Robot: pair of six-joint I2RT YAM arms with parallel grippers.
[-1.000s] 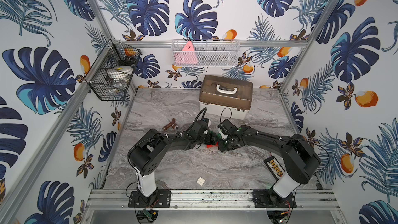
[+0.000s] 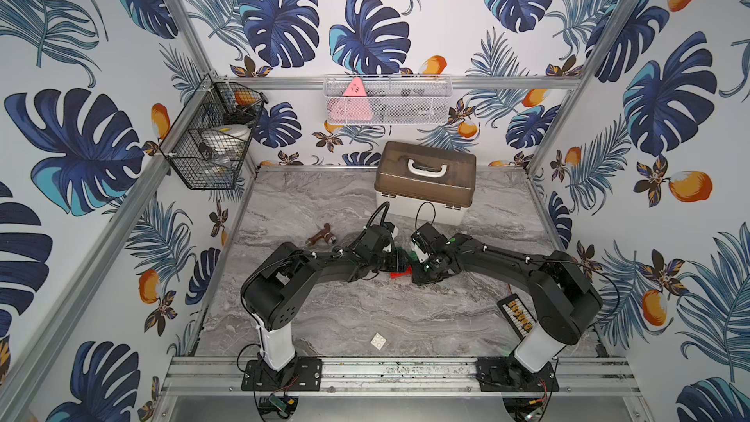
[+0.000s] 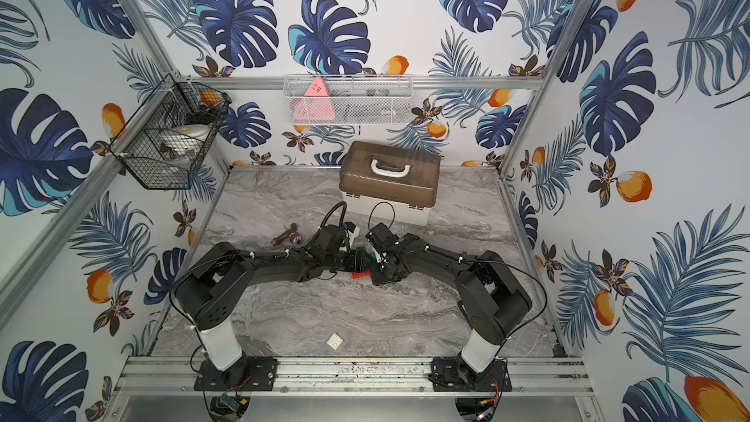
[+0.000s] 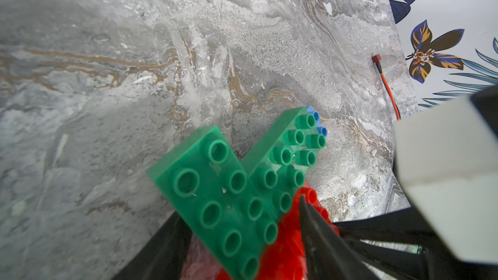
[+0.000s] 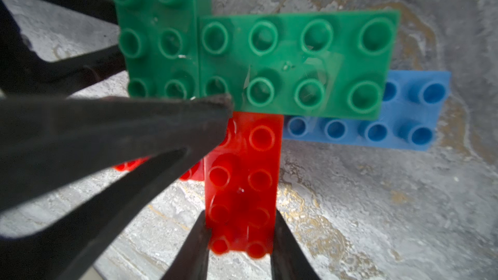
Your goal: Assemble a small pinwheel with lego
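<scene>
A cluster of green bricks point(image 5: 295, 62), red bricks point(image 5: 241, 176) and a blue brick point(image 5: 415, 129) sits mid-table between both grippers; the top views show little of it behind them. In the right wrist view my right gripper is shut on a red brick, a fingertip on each side. Another black gripper's fingers, my left's, reach across from the left over the bricks. In the left wrist view my left gripper straddles the green and red bricks, fingers blurred and part apart; whether they touch anything is unclear.
A brown-lidded box point(image 2: 424, 179) stands just behind the grippers. A small brown object point(image 2: 320, 236) lies left of them, a white tile point(image 2: 378, 340) at the front, a black tray point(image 2: 517, 316) at right. The front middle is clear.
My left arm has shifted very slightly over the last second; otherwise little visibly differs in the top left view.
</scene>
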